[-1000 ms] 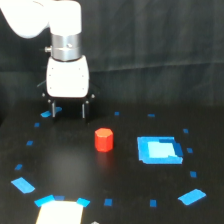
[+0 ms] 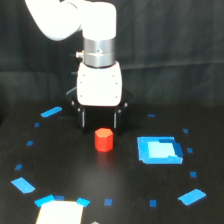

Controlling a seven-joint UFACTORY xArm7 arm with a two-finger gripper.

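A red hexagonal block [image 2: 103,140] stands on the dark surface, left of the middle. My gripper [image 2: 100,124] hangs just above or behind it in the view, pointing down. Its two dark fingers [image 2: 84,118] are spread wider than the block, with a gap on either side. Nothing is clasped between them; the exact depth between fingertips and block cannot be told.
To the right lies a blue square tray [image 2: 145,158] with a white patch inside. A pale object [image 2: 60,213] is cut off at the bottom left edge. Scattered flat blue markers [image 2: 191,197] dot the dark surface. Bare surface lies between block and tray.
My gripper has moved right, from left of the block to over or behind it, and sits slightly lower in the view. Block and tray have stayed put.
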